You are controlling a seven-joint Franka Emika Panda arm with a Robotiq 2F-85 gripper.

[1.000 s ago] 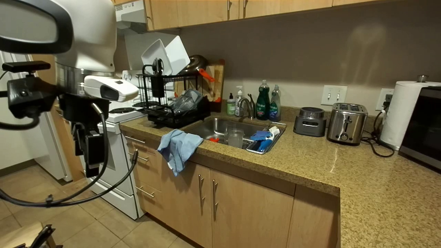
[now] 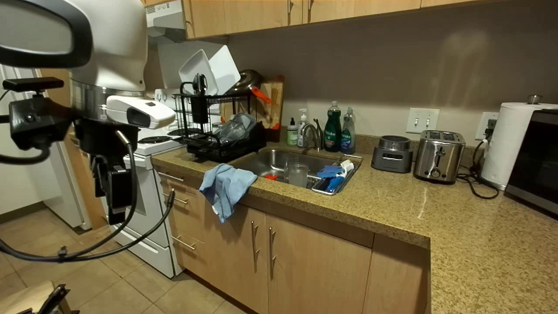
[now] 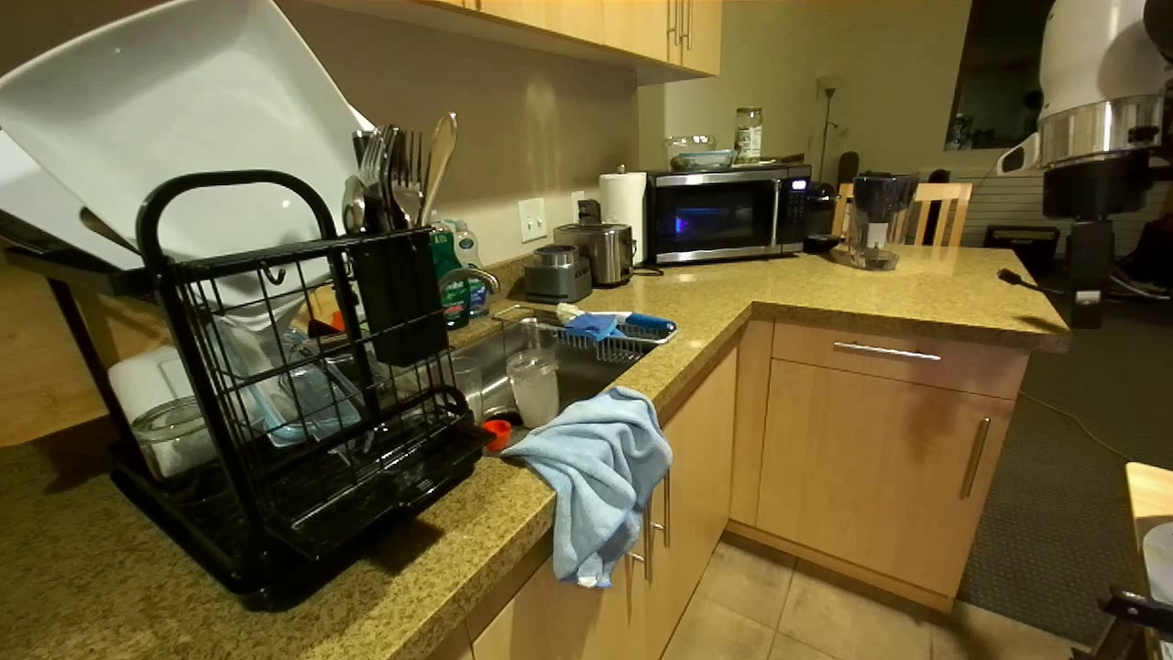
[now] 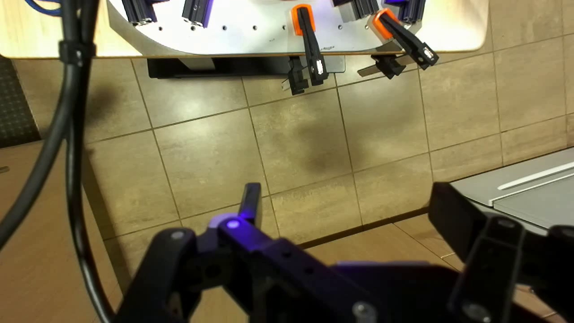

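Note:
My gripper stands open in the wrist view, its two fingers wide apart with only floor tiles seen between them. In the first exterior view the gripper (image 2: 116, 209) hangs at the left, in front of the stove and clear of the counter. A light blue cloth (image 2: 227, 189) drapes over the counter's front edge by the sink (image 2: 272, 155). Inside the sink are clear cups (image 3: 534, 387) and a small red item (image 3: 498, 434). Blue brushes or sponges (image 2: 335, 175) lie in a wire caddy at the sink's right side.
Left of the sink stands a black dish rack (image 3: 253, 517) with white plates and cutlery. A toaster (image 2: 439, 156), a grey appliance (image 2: 392, 154) and soap bottles (image 2: 332, 128) line the wall. The right counter (image 2: 497, 251) holds a microwave, a paper towel roll and a water pitcher. A black cable (image 4: 75, 134) hangs beside my gripper.

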